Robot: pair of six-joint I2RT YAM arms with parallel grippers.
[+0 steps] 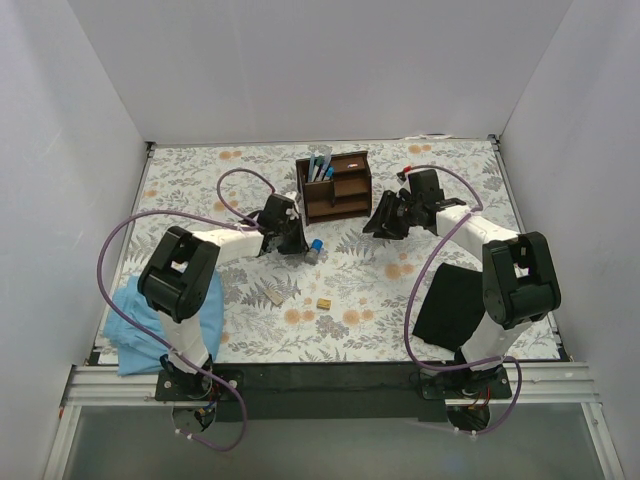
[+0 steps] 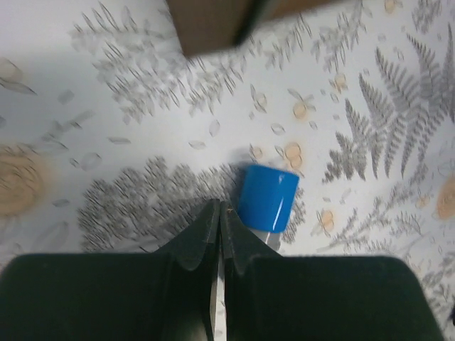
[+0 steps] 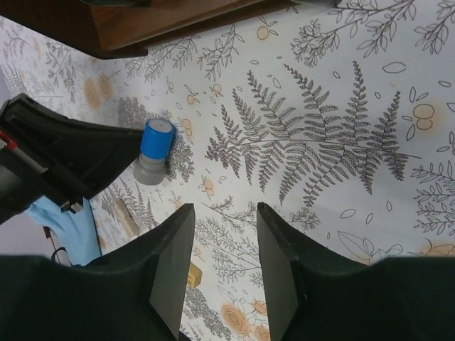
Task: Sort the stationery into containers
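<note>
A glue stick with a blue cap [image 1: 316, 244] and greyish body lies on the patterned mat in front of the wooden organizer [image 1: 320, 214]. My left gripper [image 1: 305, 250] is low beside it, fingers shut with nothing between them. In the left wrist view the blue cap [image 2: 269, 197] shows just right of the fingertips, which hide part of the body. The right wrist view has the left gripper's dark tip against or very near the glue stick [image 3: 155, 145]; contact is unclear. Above bare mat to the right, my right gripper stands open and empty.
Several pens [image 1: 320, 168] stand in the organizer's left compartment. A yellow block [image 1: 324, 303] and a pale block [image 1: 274, 297] lie on the front mat. Blue cloth [image 1: 205, 320] is at left, black cloth [image 1: 450, 310] at right. The front middle is mostly clear.
</note>
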